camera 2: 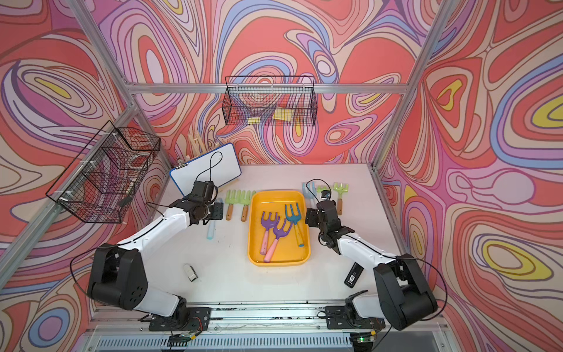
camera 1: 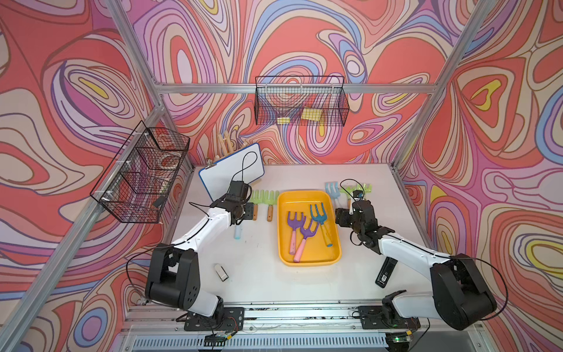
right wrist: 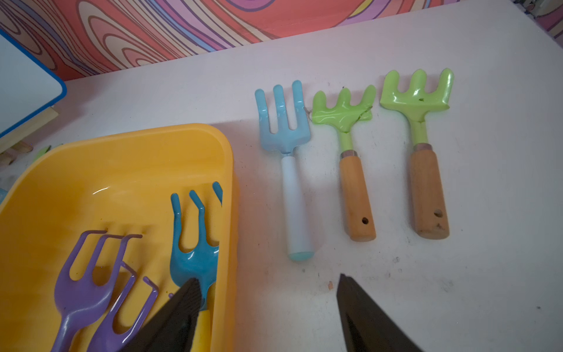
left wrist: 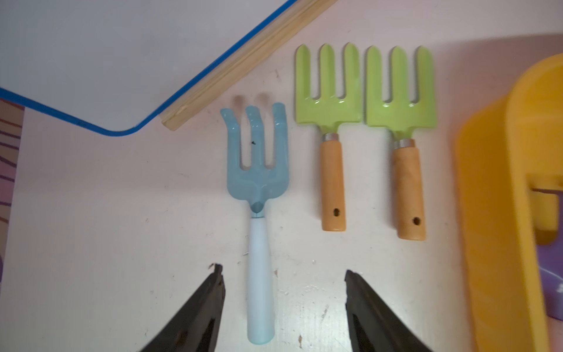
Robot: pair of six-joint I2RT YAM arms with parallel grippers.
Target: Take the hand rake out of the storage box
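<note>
The orange storage box (camera 1: pixel 308 257) holds two purple hand rakes (camera 2: pixel 281 231) with pink handles and a blue one (right wrist: pixel 193 264) with a yellow handle. My left gripper is open above the table left of the box, over a light-blue rake (left wrist: pixel 259 258) lying beside two green forks (left wrist: pixel 332 176) with wooden handles. My right gripper is open just right of the box, in front of another light-blue rake (right wrist: pixel 296 199) and two green rakes (right wrist: pixel 428 187).
A white board (camera 1: pixel 231 170) leans at the back left. A small eraser (camera 1: pixel 221 271) and a black object (camera 1: pixel 386 271) lie at the front. Wire baskets (camera 1: pixel 302 99) hang on the back and left sides. The front middle of the table is clear.
</note>
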